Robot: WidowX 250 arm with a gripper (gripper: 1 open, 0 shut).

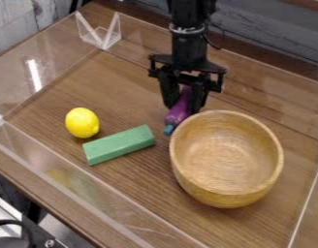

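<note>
My black gripper [185,92] hangs over the upper middle of the table, shut on a purple object [184,108] that slants down toward its lighter lower end beside the rim of a wooden bowl [227,184]. The bowl sits at the lower right. A green block [117,145] lies left of the bowl, and a yellow lemon-like object [81,122] lies further left.
The wooden table [84,58] has free room at the upper left and to the upper right of the bowl. Its edge runs along the lower left.
</note>
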